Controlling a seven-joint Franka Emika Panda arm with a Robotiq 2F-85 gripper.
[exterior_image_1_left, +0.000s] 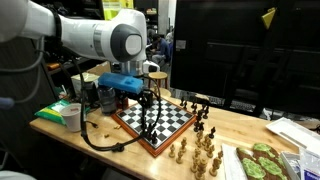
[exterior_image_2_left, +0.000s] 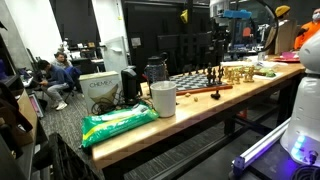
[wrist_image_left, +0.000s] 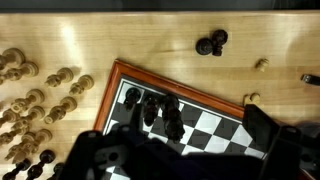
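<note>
My gripper hangs open over one corner of the chessboard (wrist_image_left: 210, 116), its dark fingers wide apart at either side of the wrist view. Black pieces stand on the board between and just beyond them: a tall one (wrist_image_left: 172, 117), a shorter one (wrist_image_left: 151, 106) and a small one (wrist_image_left: 132, 97). None is visibly touched by a finger. Another black piece (wrist_image_left: 212, 43) lies on the bare wood outside the frame of the board. In exterior view 1 the board (exterior_image_1_left: 172, 120) lies below the arm, with a dark piece (exterior_image_1_left: 148, 131) near its front edge.
Light wooden pieces (wrist_image_left: 30, 100) crowd the table left of the board in the wrist view. A white mug (exterior_image_1_left: 71, 117), a green bag (exterior_image_2_left: 118, 122) and a dark jar (exterior_image_2_left: 156, 69) stand at one end. A green-patterned tray (exterior_image_1_left: 262, 163) lies at the other.
</note>
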